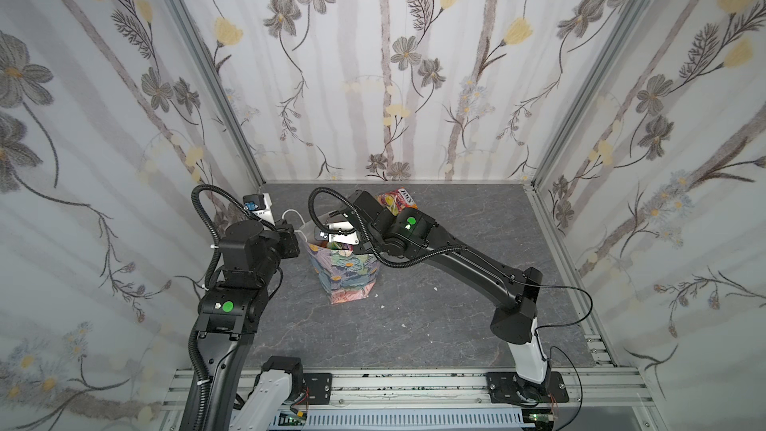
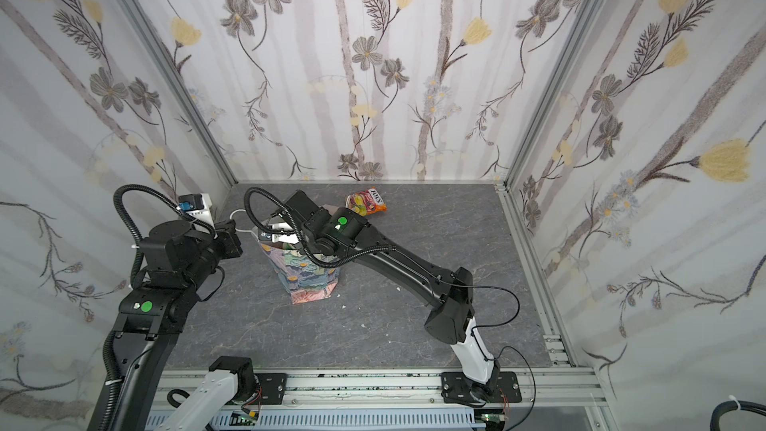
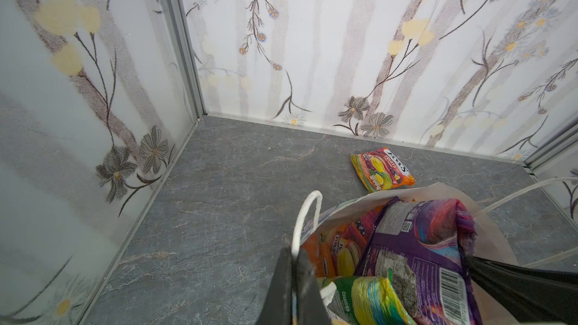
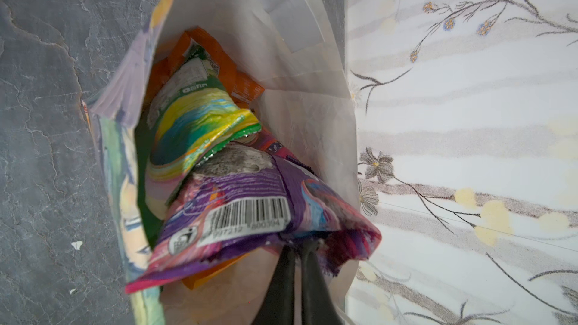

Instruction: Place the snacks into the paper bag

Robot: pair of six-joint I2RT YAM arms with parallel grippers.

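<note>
The paper bag [image 1: 343, 271], flower-printed outside and white within, stands upright on the left side of the table, mouth up. Inside it are a purple snack pack [image 4: 253, 204], a green-yellow pack [image 4: 204, 123] and orange packs [image 4: 210, 48]. My left gripper is shut on the white cord handle [image 3: 307, 213] at the bag's left side. Over the bag's mouth, my right gripper is shut, its tips against the purple pack's edge; whether that edge is pinched cannot be seen. One red-orange snack pack [image 2: 366, 202] lies on the table behind the bag.
The right arm [image 2: 383, 255] stretches across the table from the front right and partly covers the bag from above. Grey table [image 2: 447, 239] to the right is clear. Patterned walls [image 1: 383, 72] enclose the back and sides.
</note>
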